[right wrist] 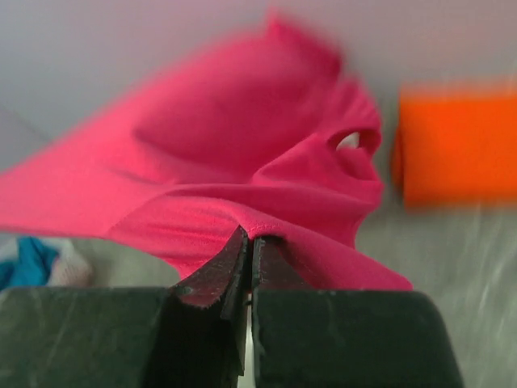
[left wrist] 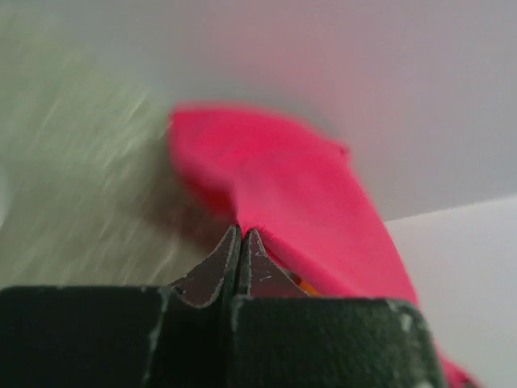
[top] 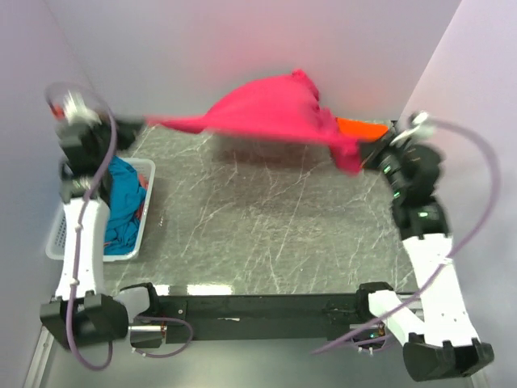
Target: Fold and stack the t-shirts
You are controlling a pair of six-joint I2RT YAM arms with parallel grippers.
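Note:
A red t-shirt (top: 266,113) is stretched in the air between my grippers, blurred with motion, its body billowing toward the back wall. My left gripper (top: 137,125) is shut on its left corner; in the left wrist view the cloth (left wrist: 299,194) leads away from the closed tips. On the other side, my right gripper (top: 367,153) is shut on the bunched right corner, where the fabric (right wrist: 202,145) folds over the fingertips.
An orange folded cloth (top: 359,127) lies at the back right of the marble table (top: 258,226). A white basket (top: 141,252) with blue and other clothes sits at the left. The table's middle and front are clear.

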